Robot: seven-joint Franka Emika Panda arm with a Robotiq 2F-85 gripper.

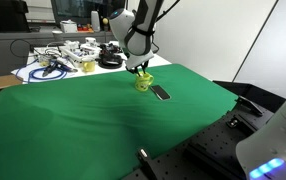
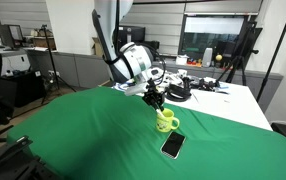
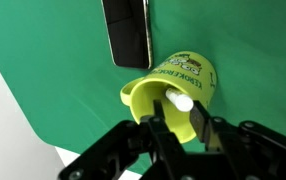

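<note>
A yellow mug (image 3: pixel 146 101) with dark lettering stands upright on the green table, its open top towards the wrist camera. Inside it is a small white stick-like object (image 3: pixel 183 102), its rounded end near the rim. My gripper reaches down into the mug's mouth, its dark fingers apart on either side of the white object. Whether they touch it cannot be made out. In exterior view 2 the gripper (image 2: pixel 157 104) is right over the mug (image 2: pixel 166 122), with the fingertips partly hidden by it.
A black phone (image 2: pixel 173 145) lies flat close beside the mug. Coiled blue cable (image 1: pixel 48 72), a second yellow cup (image 1: pixel 88 66) and other clutter sit along the back. Much of the green table (image 1: pixel 63 120) is clear.
</note>
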